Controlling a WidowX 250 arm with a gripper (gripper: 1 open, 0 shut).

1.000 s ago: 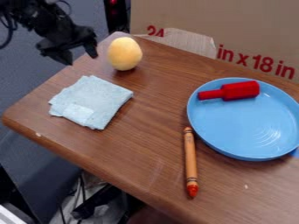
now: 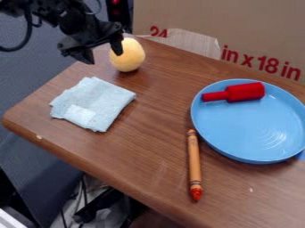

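Observation:
My black gripper (image 2: pixel 100 50) is at the top left, over the table's far-left edge, just left of and above a yellow round object (image 2: pixel 128 56); whether its fingers are open or shut is unclear. A folded pale blue cloth (image 2: pixel 93 104) lies on the wooden table (image 2: pixel 125 169). On the right a blue plate (image 2: pixel 248 134) holds a red cylinder with a handle (image 2: pixel 238 93). An orange crayon (image 2: pixel 194 164) lies left of the plate.
A cardboard box (image 2: pixel 226 36) stands behind the table, with a clear plastic piece at its foot. The table's middle and near left are clear; its left edge drops to a grey floor.
My gripper has moved right, toward the yellow object, over the last second. The things on the table look unchanged.

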